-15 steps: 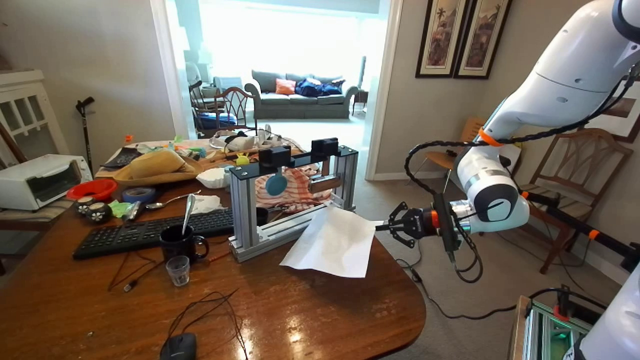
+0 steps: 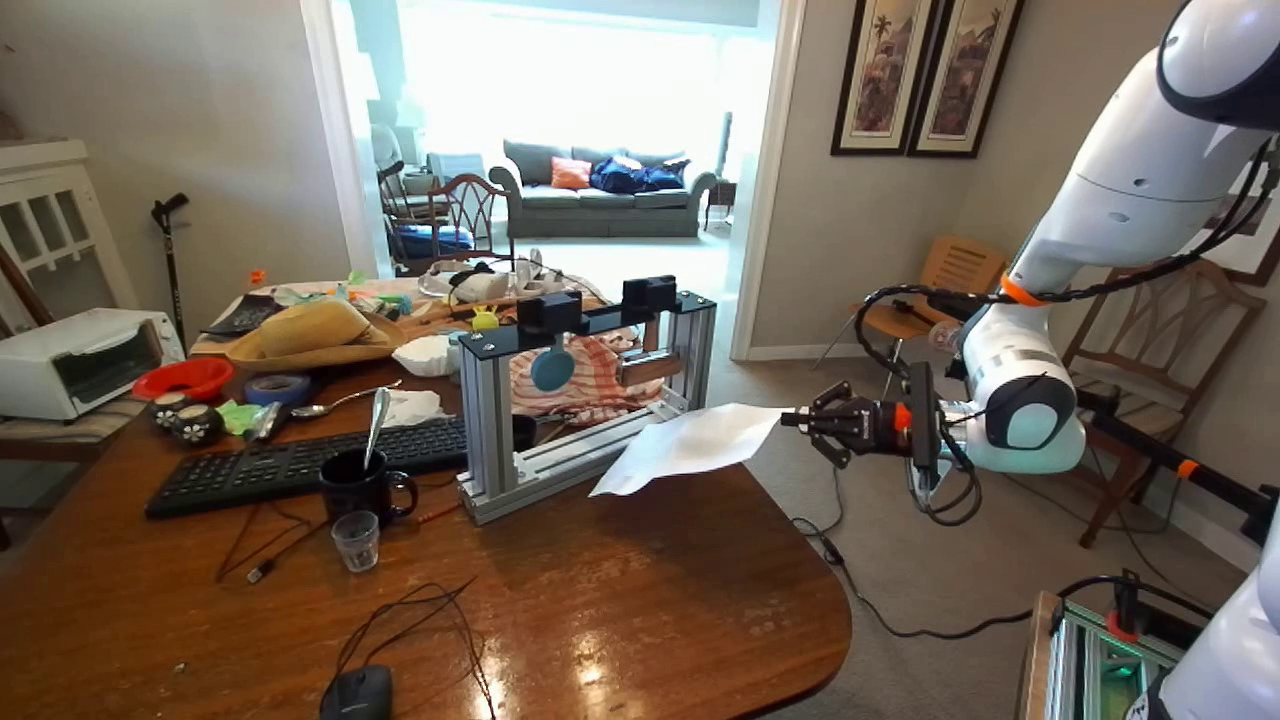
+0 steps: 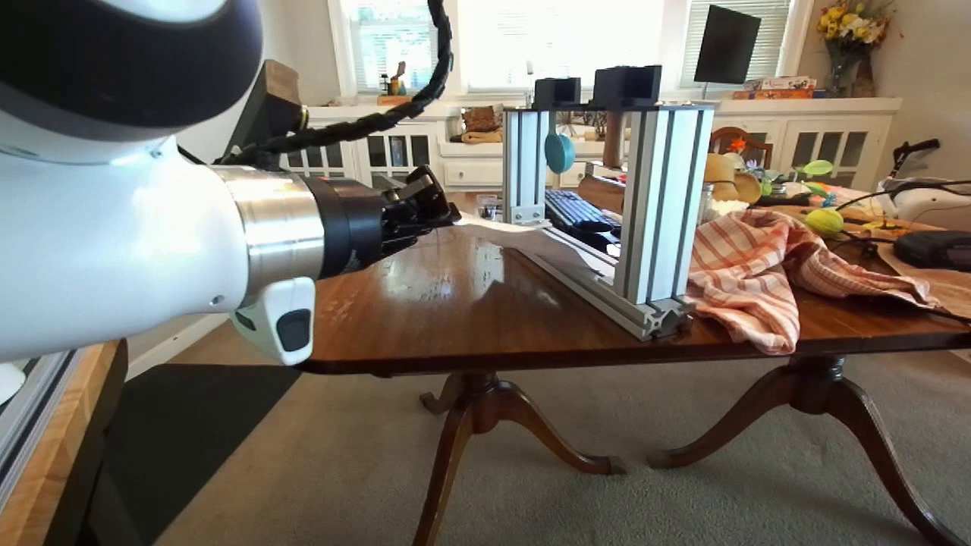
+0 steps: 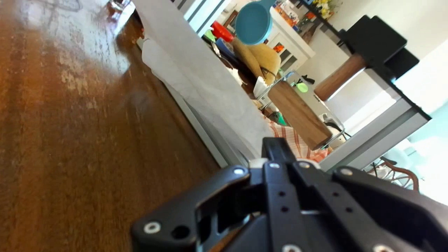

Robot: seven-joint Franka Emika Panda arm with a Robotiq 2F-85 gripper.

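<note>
A white sheet of paper [image 2: 690, 446] hangs in the air above the near right part of the table, its far part beside the metal frame [image 2: 486, 432]. My gripper [image 2: 794, 418] is shut on the paper's right end, off the table's edge. From the other side, exterior view 2 has the sheet [image 3: 519, 236] running from my fingertips toward the frame's lower rail. The wrist view shows the paper [image 4: 197, 79] as a long slanted strip reaching down to the gripper; the pinched edge itself is mostly hidden by the fingers.
From the frame's top bar hang a blue round utensil [image 2: 552, 370] and a wood-handled tool [image 4: 341, 77]. A black mug [image 2: 360, 486], a clear cup [image 2: 356, 540] and a keyboard [image 2: 300, 466] lie to the left. The table's front right [image 2: 672, 600] is bare.
My gripper has moved up and slightly right with the paper in it. The sheet has turned from facing the camera broadly to a flatter, narrower shape, and its lower edge has risen.
</note>
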